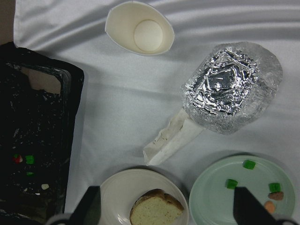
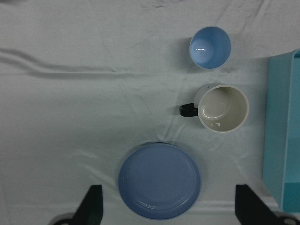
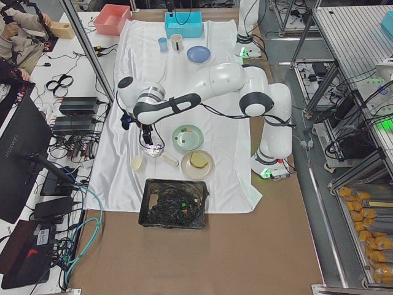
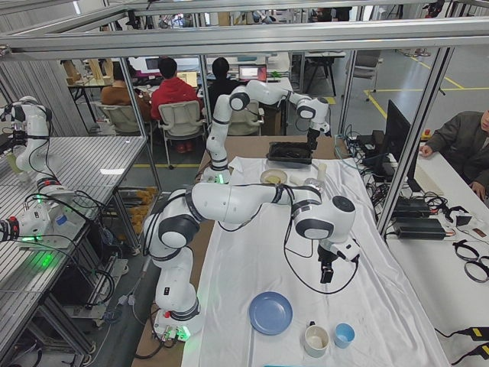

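My left gripper (image 3: 147, 135) hangs open above crumpled foil (image 1: 220, 84), a white paper wrapper (image 1: 168, 140) and a cream cup (image 1: 139, 14). Nearby are a beige plate (image 1: 115, 206) with a bread slice (image 1: 152, 211) and a green plate (image 1: 211, 197) with small food pieces. My right gripper (image 4: 327, 269) is open, empty, above the cloth near a blue plate (image 2: 159, 180), a mug (image 2: 220, 108) with dark handle and a blue cup (image 2: 210, 47).
A black tray (image 3: 202, 203) with dark lining and small scraps lies at the cloth's near end. A turquoise bin (image 2: 276, 126) stands at the other end. The cloth between the two groups is largely clear.
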